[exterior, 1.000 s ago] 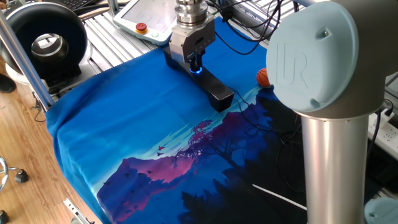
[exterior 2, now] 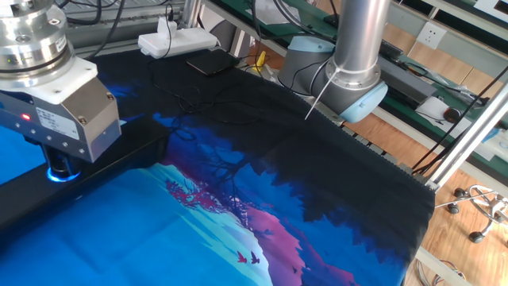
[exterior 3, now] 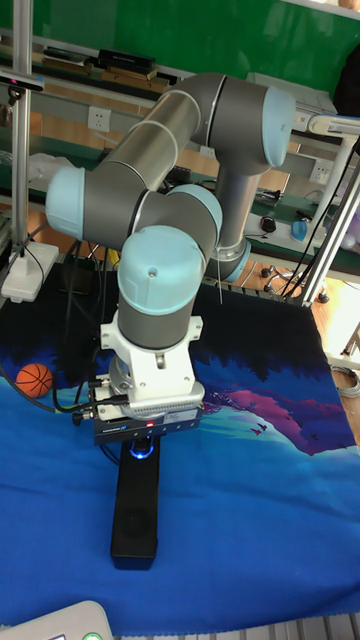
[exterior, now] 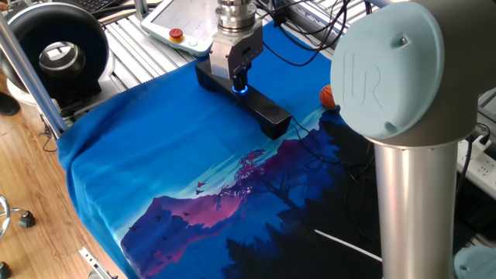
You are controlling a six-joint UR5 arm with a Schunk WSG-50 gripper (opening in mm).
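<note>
A long black bar [exterior: 267, 112] that looks like a speaker lies on the blue printed cloth, running obliquely in exterior view 1. Light glows in a blue ring [exterior 2: 62, 173] on its top, at the foot of a short dark cylindrical part. My gripper [exterior: 240, 87] is right over that ring, pointing down, its lower end at the bar's top. Exterior view 3 shows the bar [exterior 3: 134, 523] reaching out from under the gripper [exterior 3: 142, 446]. The fingers blend into the dark part, so their opening is unclear.
A small orange basketball [exterior: 327, 96] sits beyond the bar's near end. Thin black cables [exterior 2: 190, 99] trail over the dark part of the cloth. A teach pendant [exterior: 182, 27] lies at the back. The cloth's printed middle [exterior: 178, 155] is clear.
In exterior view 1 my gripper has shifted slightly left. The bar's far end has swung left with it, while its near end stays almost in place.
</note>
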